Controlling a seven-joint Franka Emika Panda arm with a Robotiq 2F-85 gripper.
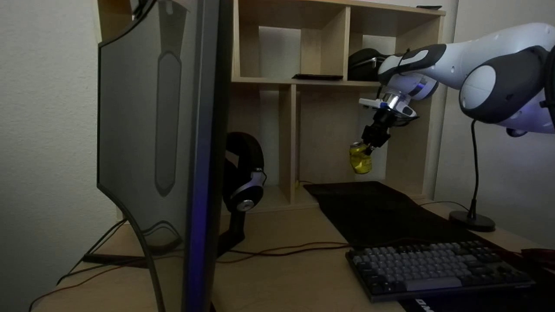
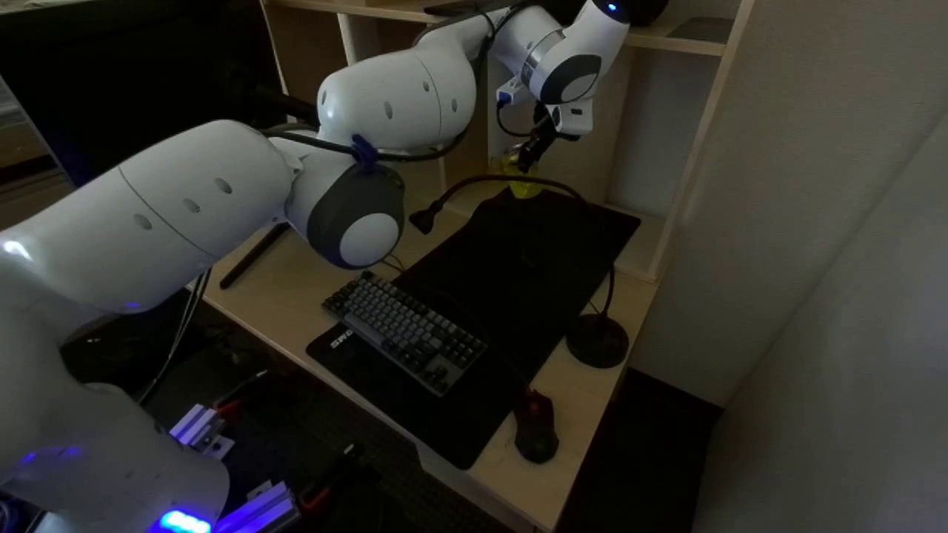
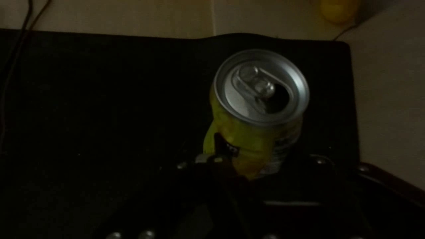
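A crumpled yellow can hangs in the air above the far part of the black desk mat, slightly tilted. My gripper is shut on its side. In the wrist view the silver lid of the can faces the camera, with its tab and opening showing. The dark fingers reach the can's lower side; much of them is lost in shadow. In the second exterior view the can shows partly behind the gripper and a lamp neck.
A keyboard, a mouse and a lamp base stand on the desk. Headphones and a large monitor are to the left. The wooden shelf rises behind, holding a black case.
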